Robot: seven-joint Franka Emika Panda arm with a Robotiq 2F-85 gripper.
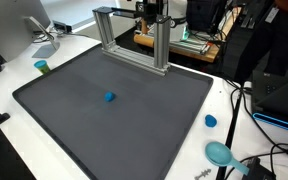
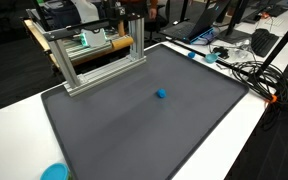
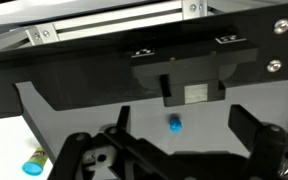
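Observation:
In the wrist view my gripper is open, its two dark fingers (image 3: 242, 124) wide apart with nothing held between them. Across that view, in front of the fingers, runs a black panel (image 3: 89, 80) with a dark block and a pale square plate (image 3: 196, 94) at its edge. Further down, seen through the gap, a small blue object (image 3: 175, 124) lies on the grey board. The same blue piece (image 1: 110, 97) rests alone on the board (image 1: 69, 115) in exterior view 1. Whether the fingers touch the panel cannot be told.
A metal frame (image 2: 109, 74) stands at the board's edge. A green-and-blue cup (image 1: 42, 67) is off one side. Off another lie a round blue piece (image 1: 211, 121), a turquoise round object (image 1: 220, 154) and cables. Most of the board is bare.

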